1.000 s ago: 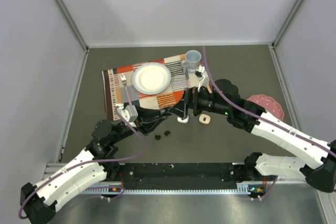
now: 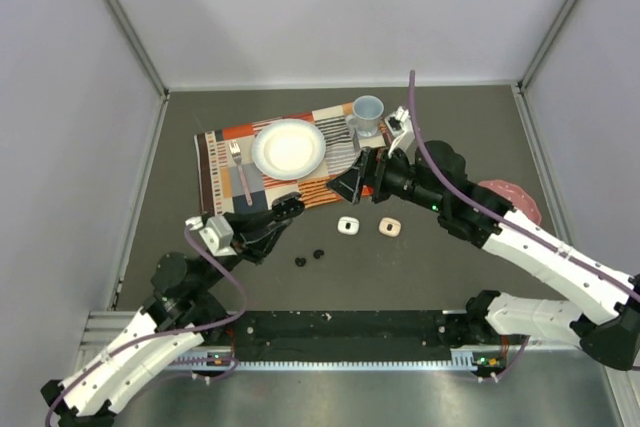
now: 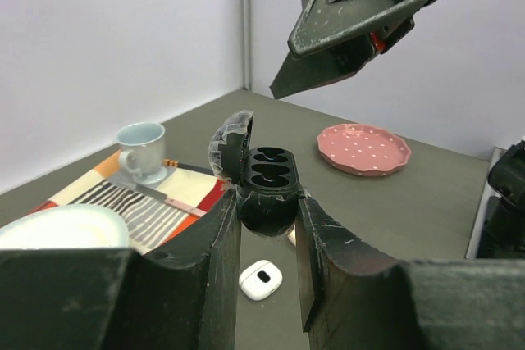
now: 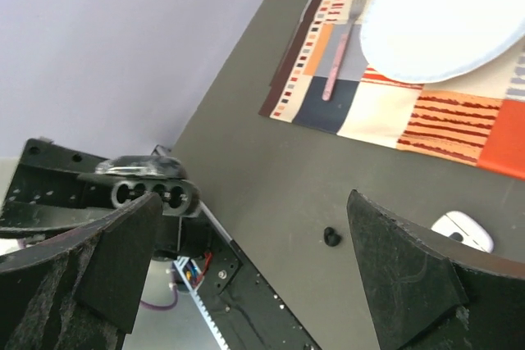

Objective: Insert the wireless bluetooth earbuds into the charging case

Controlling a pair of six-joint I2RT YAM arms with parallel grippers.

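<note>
A black charging case [image 3: 271, 190] is clamped upright between the fingers of my left gripper [image 2: 282, 215], its lid [image 3: 234, 147] standing open and its earbud slots looking empty. In the right wrist view the case [image 4: 154, 194] shows at the left, partly behind a finger. My right gripper [image 2: 356, 185] is open, with a wide gap and nothing between its fingers, above the table to the right of the case. Two small black earbuds, one nearer the left [image 2: 300, 261] and one to its right [image 2: 318, 253], lie apart on the grey table.
White cases [image 2: 348, 225] lie right of the earbuds. Behind are a striped placemat [image 2: 215, 162], a white plate [image 2: 290, 149], a fork [image 2: 240, 169] and a mug [image 2: 367, 112]. A pink plate [image 2: 510, 197] lies at the right. Front-right table is bare.
My left gripper has moved back to the left with the case, away from the right gripper. The right gripper has shifted slightly right and up in the top view, and a gap now separates them.
</note>
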